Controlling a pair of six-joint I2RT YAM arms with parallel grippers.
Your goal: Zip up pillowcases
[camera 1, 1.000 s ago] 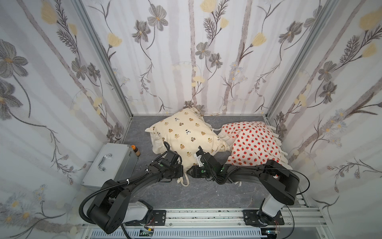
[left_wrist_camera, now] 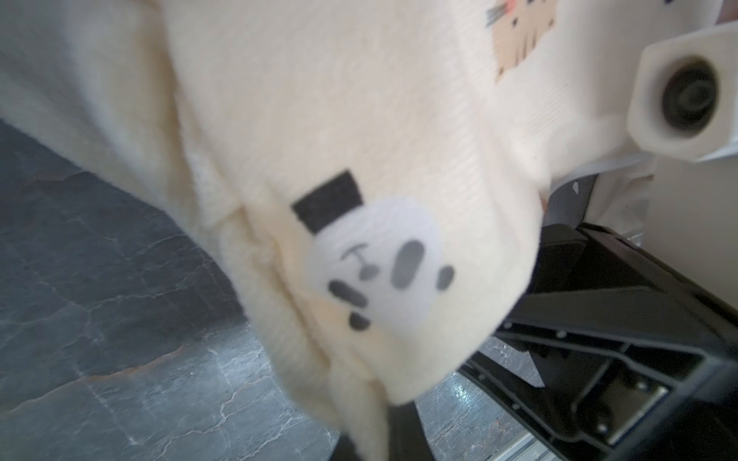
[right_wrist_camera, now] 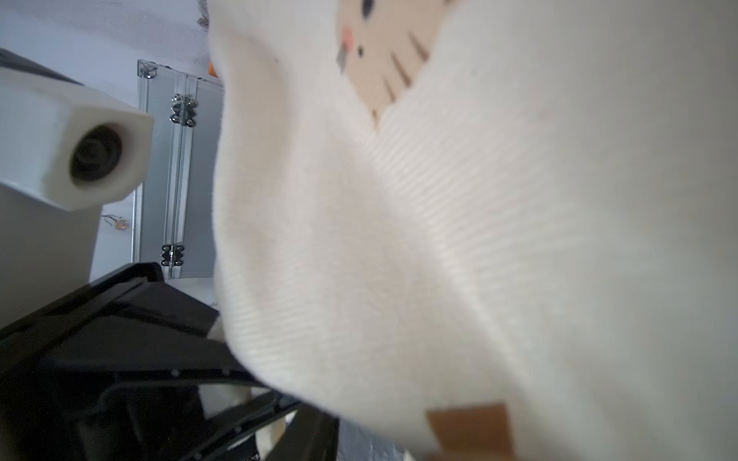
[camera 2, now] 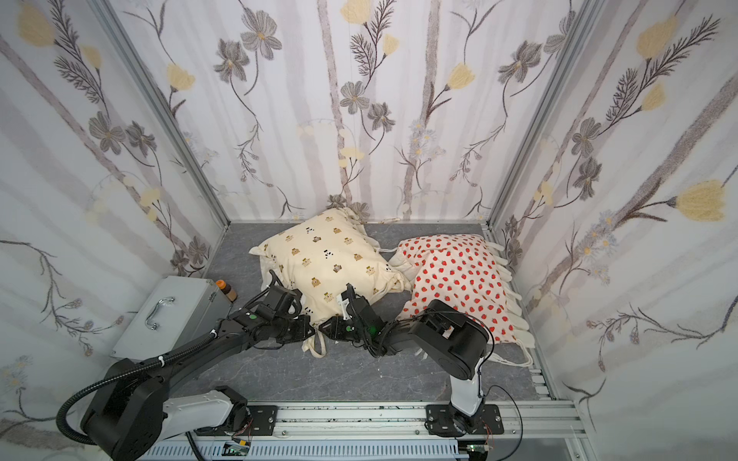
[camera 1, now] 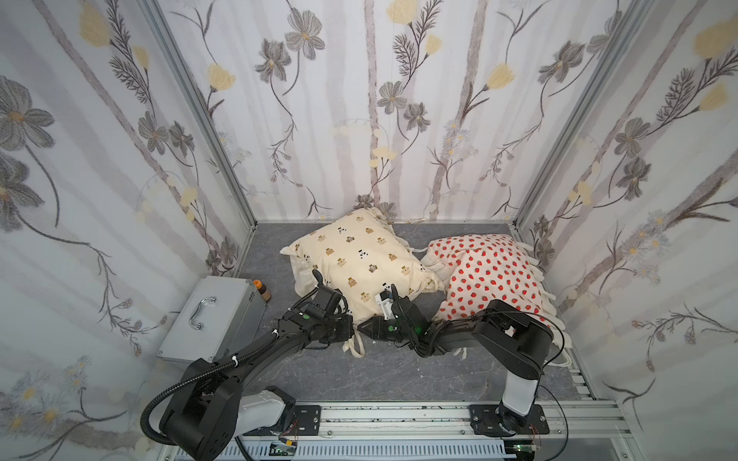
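The cream pillowcase [camera 1: 349, 257] printed with small animals lies on the grey table, its near corner drawn down between my two grippers. At that corner, my left gripper [camera 1: 349, 329] is shut; in the left wrist view a thin strip of the cream cloth [left_wrist_camera: 357, 392] runs down between its dark fingertips. My right gripper [camera 1: 366, 330] faces it from the other side, close to the same corner. Cloth covers most of its fingers [right_wrist_camera: 311, 438] in the right wrist view, so how far they stand apart is hidden. A pale strap [camera 1: 357, 345] dangles below the corner. No zipper pull can be made out.
Right of the cream pillowcase lies a strawberry-print pillowcase [camera 1: 492, 276], partly under my right arm. A silver case [camera 1: 206, 316] and an orange-brown bottle [camera 1: 262, 290] stand at the left. Bare table [camera 1: 369, 380] shows in front of the grippers.
The right arm's elbow has swung left and inward, its gripper shifting only slightly. The left arm has moved a little as well. The pillowcases lie nearly as before.
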